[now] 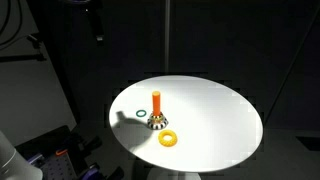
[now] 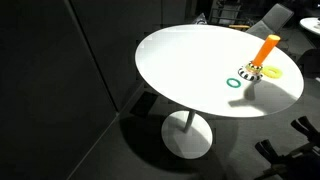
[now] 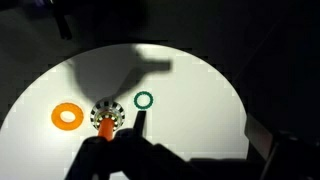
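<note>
An orange upright post (image 1: 156,102) stands on a round base (image 1: 157,123) with a black-and-light pattern, on a white oval table (image 1: 215,120). A yellow-orange ring (image 1: 168,145) rests flat on the table beside the base, apart from it. On another side lies a thinner green ring (image 1: 137,114). Neither ring is around the post. In the wrist view my gripper is open, its dark fingers wide apart and nothing between them. It hangs well above the table. The wrist view also shows the post (image 3: 106,129) from above, with the orange ring (image 3: 67,127) on its left.
Much of the white tabletop (image 2: 190,60) is bare. A single pedestal foot (image 2: 187,137) supports it. Dark curtains and dark floor surround the table. Some equipment (image 2: 275,20) stands beyond the table's far edge in the second exterior view.
</note>
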